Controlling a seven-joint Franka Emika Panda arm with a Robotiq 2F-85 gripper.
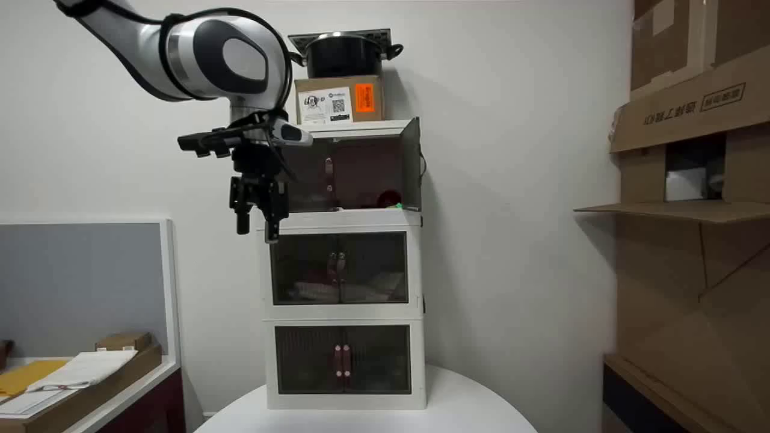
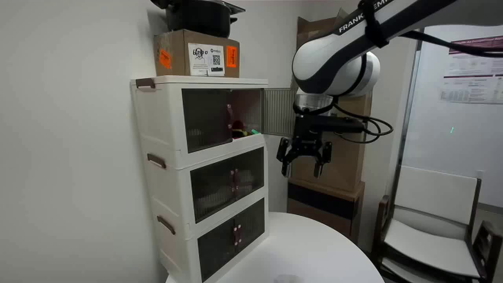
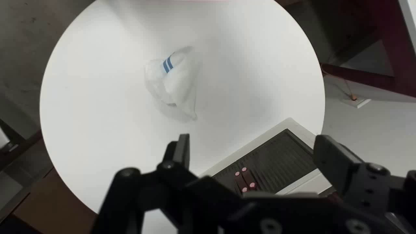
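Observation:
My gripper (image 2: pixel 302 172) hangs open in the air, fingers downward, with nothing between them. A white cabinet of three stacked units (image 1: pixel 344 310) stands on a round white table (image 3: pixel 97 97). Its top right door (image 2: pixel 278 111) is swung out, the other doors are shut. Inside the top unit a dark red item (image 2: pixel 238 126) and a small green piece (image 2: pixel 255 132) show near the opening. On the table lies a crumpled white cloth or bag (image 3: pixel 175 84) with blue stripes, seen whole in the wrist view. From above, the gripper is near the cabinet front.
A cardboard box (image 1: pixel 339 98) with a black pot (image 1: pixel 344 56) rests on top of the cabinet. Stacked cartons (image 1: pixel 686 252) stand to the right, and a chair (image 2: pixel 434 207) is beyond the table. Much of the tabletop is bare.

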